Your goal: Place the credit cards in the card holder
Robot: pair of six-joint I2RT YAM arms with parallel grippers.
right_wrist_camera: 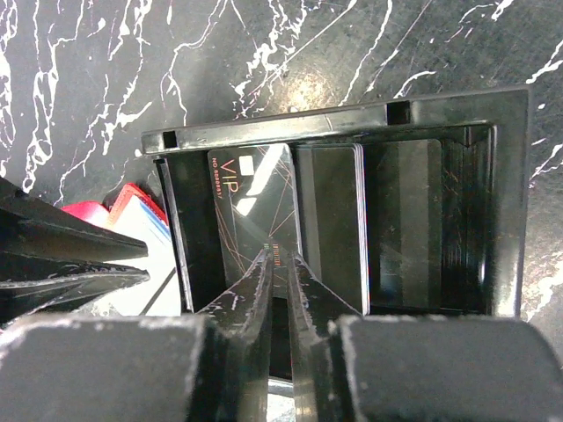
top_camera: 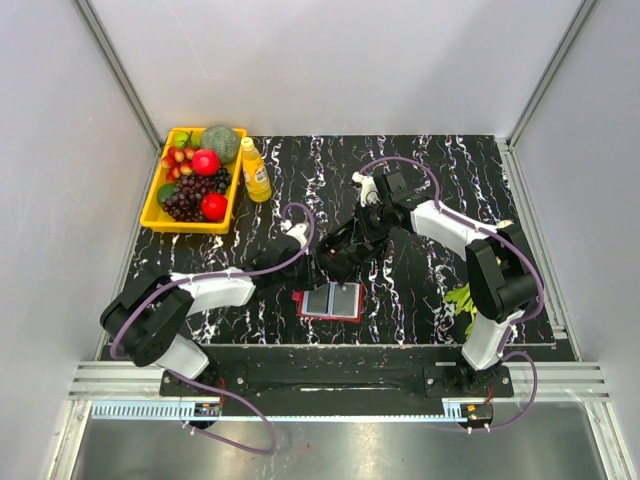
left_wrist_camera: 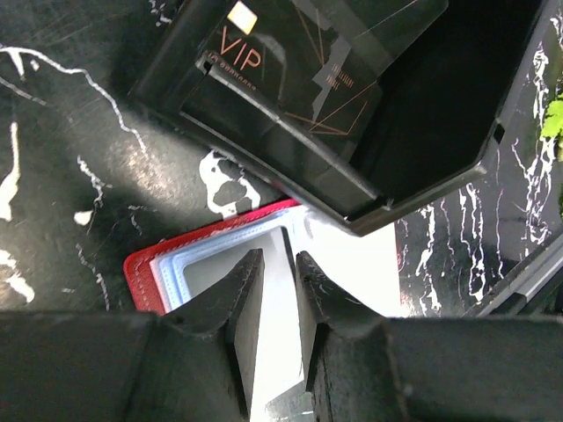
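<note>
The black box (top_camera: 338,258) holds a dark VIP card (right_wrist_camera: 233,207) and another stack of dark cards (right_wrist_camera: 330,211) beside it. The open red card holder (top_camera: 330,315), with pale sleeves, lies just below the box on the table. My left gripper is part open over the holder, its fingertips slightly apart with nothing visible held. My right gripper points down over the box at the VIP card, fingertips slightly apart; whether it touches the card is unclear.
A yellow fruit tray (top_camera: 156,215) and a yellow bottle (top_camera: 256,175) stand at the back left. Yellow-green leaves (top_camera: 457,298) lie at the right, partly under the right arm. The table behind the box is mostly clear.
</note>
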